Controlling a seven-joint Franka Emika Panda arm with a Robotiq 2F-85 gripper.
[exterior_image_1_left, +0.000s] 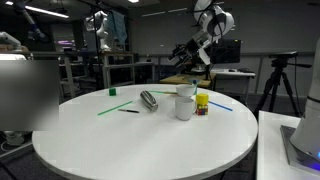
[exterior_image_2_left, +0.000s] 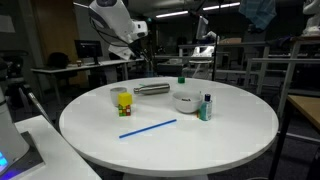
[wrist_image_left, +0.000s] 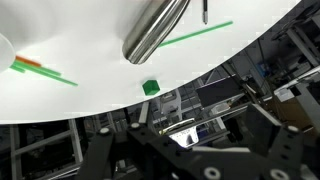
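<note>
Above the table's far side, my gripper hangs clear of everything, open and empty. Below it in the wrist view lie a long silver object and a small green block. A white bowl stands near a small bottle with a teal label. The white cup has a yellow object beside it. On the bare tabletop rests a blue stick.
Thin green sticks and a black marker lie flat on the round white table. Its near left part is clear in exterior view 1. A tripod stands beyond the table at the right.
</note>
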